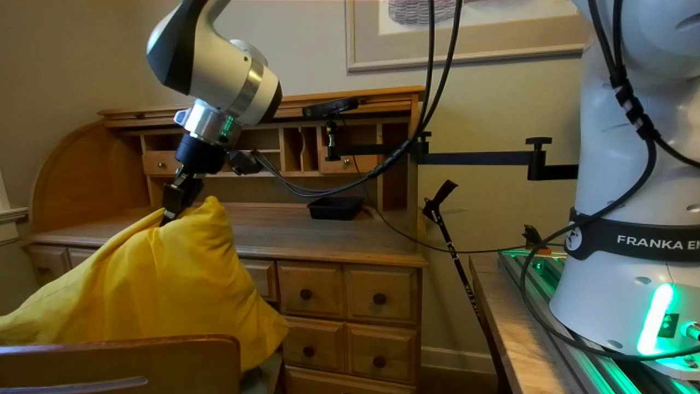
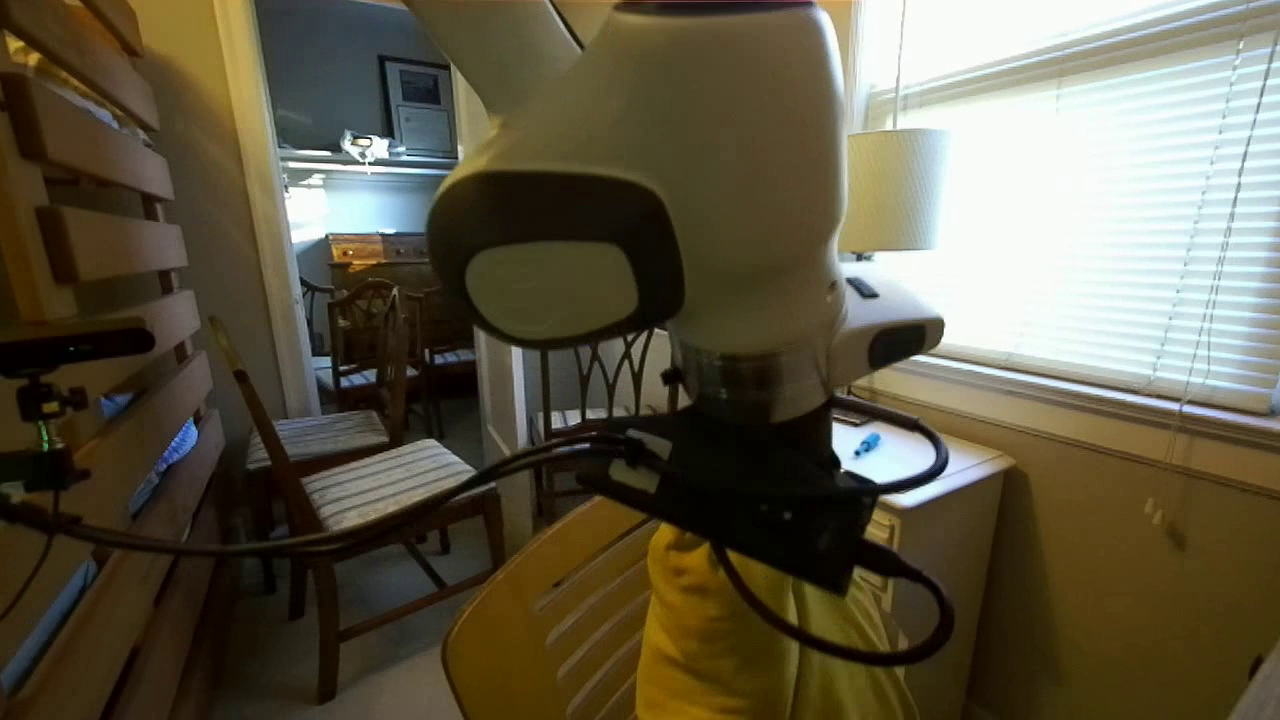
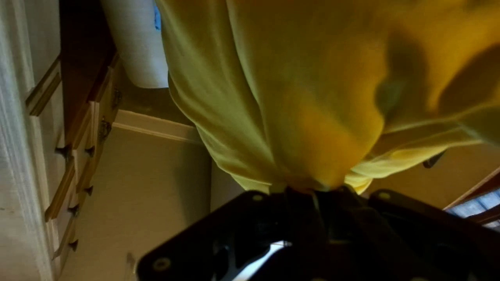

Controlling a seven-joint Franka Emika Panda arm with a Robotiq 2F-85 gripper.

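Note:
A yellow cushion or cloth-covered pillow point(image 1: 154, 282) hangs from my gripper point(image 1: 169, 216), its gathered top edge pinched between the shut fingers. It rises well above the back of the wooden chair point(image 1: 124, 364), which hides its lower part in exterior view 1. In the wrist view the yellow fabric point(image 3: 300, 93) fills the upper middle and bunches down to the gripper. Exterior view 2 shows only part of the cushion point(image 2: 744, 636) beneath the arm, beside the slatted chair back point(image 2: 528, 600); the fingertips are hidden there.
Behind the cushion stands a wooden roll-top desk point(image 1: 348, 239) with a black tray point(image 1: 336, 208) on it. A camera point(image 1: 331, 107) on a bracket arm juts in front of the desk. Cables point(image 1: 367, 176) loop from the arm. A white cabinet point(image 2: 948, 480) stands near the window.

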